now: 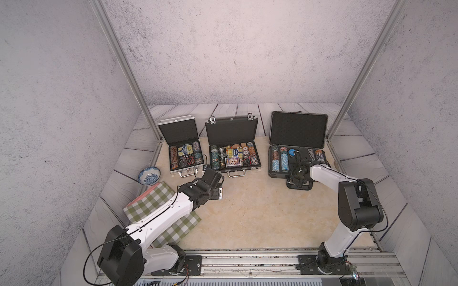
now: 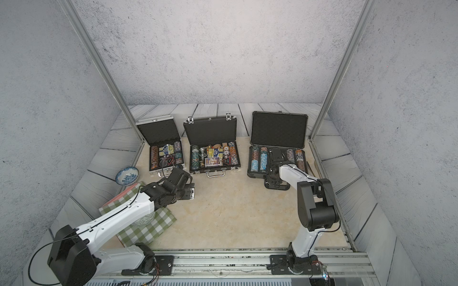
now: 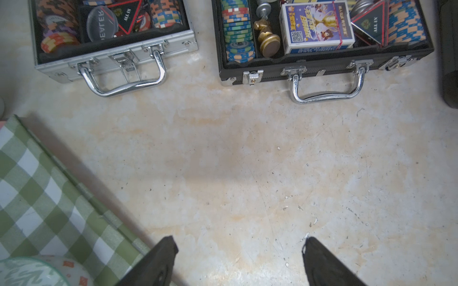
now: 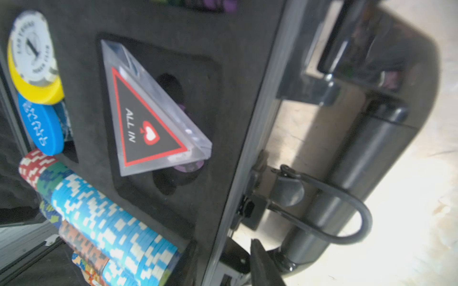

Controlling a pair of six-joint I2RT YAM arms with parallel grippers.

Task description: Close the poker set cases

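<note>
Three poker cases stand with lids up: silver (image 1: 185,128) at left, black (image 1: 231,128) in the middle, black (image 1: 297,127) at right, each showing chips. My left gripper is open and empty over bare table before the left two cases, whose handles show in the left wrist view. My right gripper is low at the right case's front edge, near the latch (image 4: 252,209) and black handle (image 4: 334,200). Its fingers are cut off at the frame's bottom; whether they hold anything is unclear.
A checked cloth (image 1: 150,200) with a bowl (image 2: 144,220) on it lies at front left, a blue bowl (image 1: 148,176) beside it. The table (image 1: 267,214) is clear at front centre and right.
</note>
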